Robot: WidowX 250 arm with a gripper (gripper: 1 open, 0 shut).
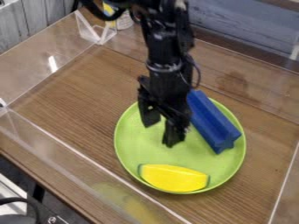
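A green plate (147, 150) sits on the wooden table. On it lie a yellow curved object (173, 177) at the front and a long blue block (214, 122) at the right. My black gripper (162, 127) hangs low over the back middle of the plate, left of the blue block and behind the yellow object. Its dark fingers point down; whether they are open or shut is hard to tell.
The wooden table (68, 109) is clear to the left of the plate. Transparent walls run along the left and front. A pale container with yellow on it stands at the back left, partly hidden.
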